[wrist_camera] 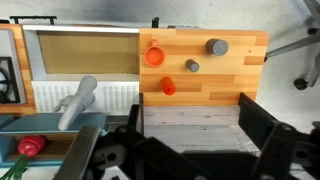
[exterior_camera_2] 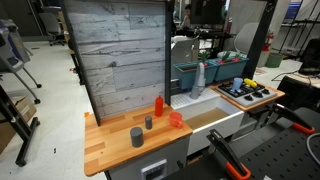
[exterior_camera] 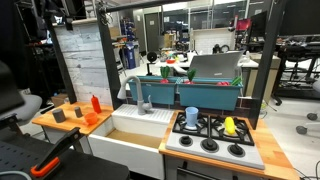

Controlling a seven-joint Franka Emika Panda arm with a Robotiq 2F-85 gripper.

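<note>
High above the wooden counter, my gripper is open, its dark fingers spread wide at the bottom of the wrist view with nothing held between them. On the counter beneath stand a red bottle (wrist_camera: pixel 168 86), an orange-red cup (wrist_camera: pixel 155 57), a small grey cup (wrist_camera: pixel 192 66) and a larger grey cup (wrist_camera: pixel 217 47). All are apart from the fingers. In exterior view 2 the red bottle (exterior_camera_2: pixel 159 106) is upright near the white plank wall, and the orange-red cup (exterior_camera_2: pixel 176 119) sits close to the sink.
The white sink (exterior_camera: pixel 135 143) looks empty, with a grey faucet (exterior_camera: pixel 139 88) behind it. To its right, a stove (exterior_camera: pixel 212 148) carries a blue cup (exterior_camera: pixel 191 116) and a yellow object (exterior_camera: pixel 230 127). Behind runs a blue-green shelf (exterior_camera: pixel 208 95). The plank wall (exterior_camera_2: pixel 130 70) borders the counter.
</note>
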